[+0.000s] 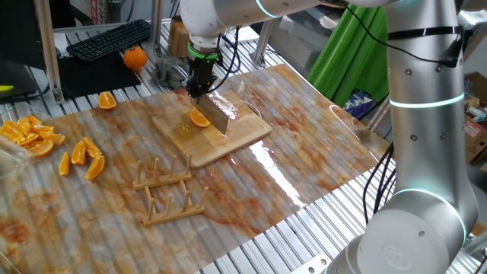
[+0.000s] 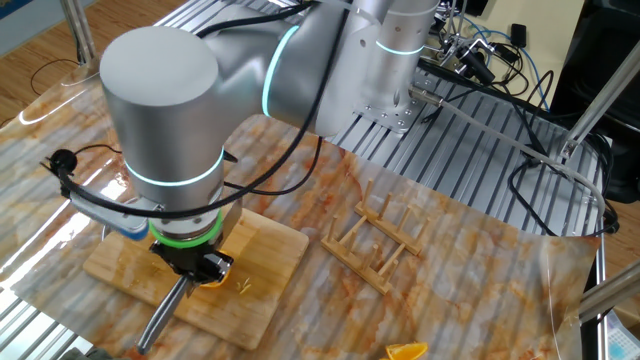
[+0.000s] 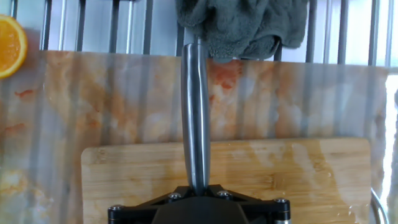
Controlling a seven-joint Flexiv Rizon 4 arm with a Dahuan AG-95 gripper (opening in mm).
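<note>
My gripper [image 1: 199, 90] is shut on a knife, whose broad blade [image 1: 214, 116] hangs over the wooden cutting board [image 1: 186, 148]. The metal knife handle [image 3: 195, 118] sticks out from between the fingers in the wrist view. On the board, right beside the blade, lies a cut orange piece [image 1: 199, 118]; from exterior view 2 it is mostly hidden behind the gripper [image 2: 200, 268]. Whether the blade's lower edge touches the board cannot be told.
A wooden peg rack [image 1: 169, 199] stands in front of the board. Orange wedges [image 1: 78, 154] and a pile of pieces [image 1: 30, 135] lie at the left. Behind the board are a whole orange [image 1: 135, 58] and a grey cloth [image 3: 249, 28]. The front right of the table is clear.
</note>
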